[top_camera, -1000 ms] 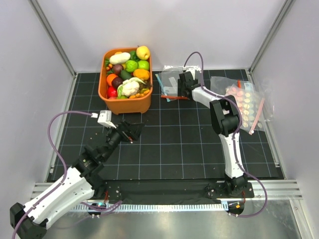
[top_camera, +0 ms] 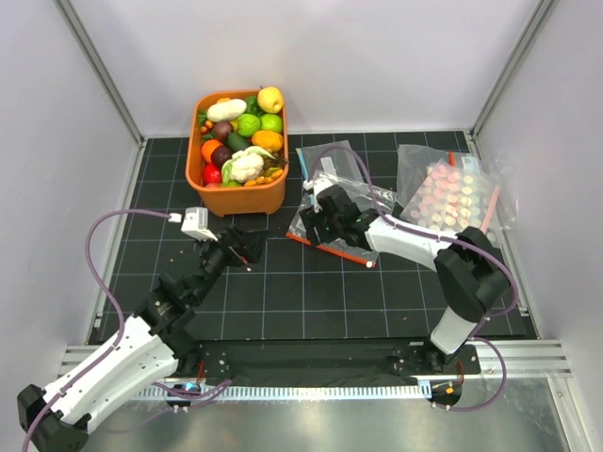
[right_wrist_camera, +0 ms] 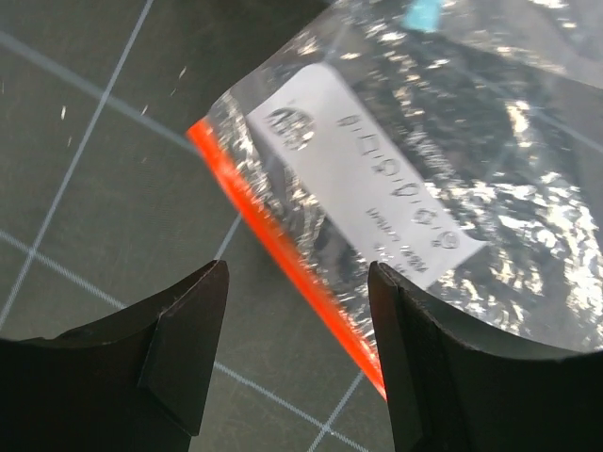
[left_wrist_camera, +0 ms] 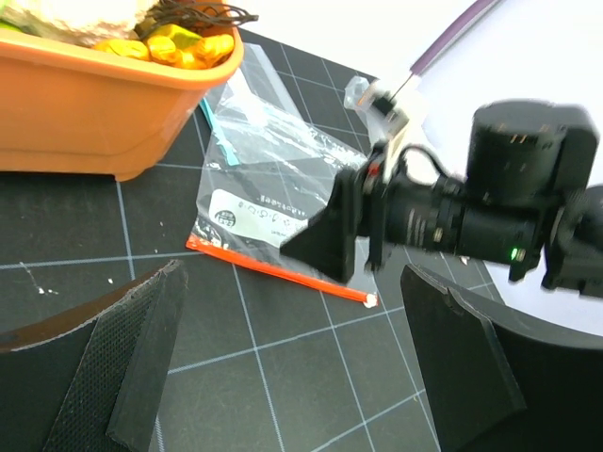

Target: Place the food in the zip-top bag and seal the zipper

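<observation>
A clear zip bag (top_camera: 363,195) with an orange-red zipper edge (left_wrist_camera: 283,270) lies on the dark tiled mat, looking flat and empty. Its white printed label (right_wrist_camera: 353,165) shows in the right wrist view. Over the zipper edge my right gripper (top_camera: 316,226) stands open; the orange strip (right_wrist_camera: 268,231) runs below and between its parted fingers, and nothing is gripped. My left gripper (top_camera: 249,247) is open and empty, over bare mat left of the bag. Food, including a cauliflower (top_camera: 248,167), an eggplant and peppers, fills the orange basket (top_camera: 247,200).
To the right, a bag (top_camera: 452,196) with rows of round pale and pink items lies on the mat. Another clear bag with a blue edge (top_camera: 303,165) is partly under the empty one. The mat's front middle (top_camera: 292,306) is clear.
My right gripper has come toward the front and left. The orange-edged bag has shifted forward from the back, uncovering more of the blue-edged bag. My left arm is nearly still.
</observation>
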